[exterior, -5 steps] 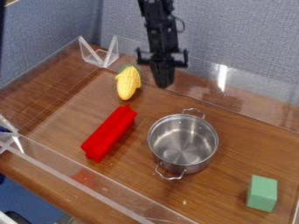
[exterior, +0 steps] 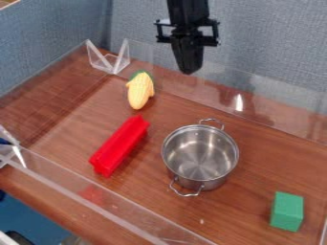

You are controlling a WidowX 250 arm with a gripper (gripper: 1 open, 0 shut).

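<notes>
My gripper (exterior: 188,67) hangs high at the back, above the rear of the wooden table, shut with nothing visible between its fingers. Below it to the left lies a yellow corn cob (exterior: 140,91). A steel pot (exterior: 200,153) with two handles stands at centre right. A long red object (exterior: 119,145) lies left of the pot, and a green block (exterior: 286,211) sits at the front right.
A clear plastic corner piece is at the back left. Clear panels edge the table (exterior: 71,115) at back and front. The left part and the back right of the table are bare.
My gripper has risen from just above the table beside the corn to high up at the back. The objects on the table look unmoved.
</notes>
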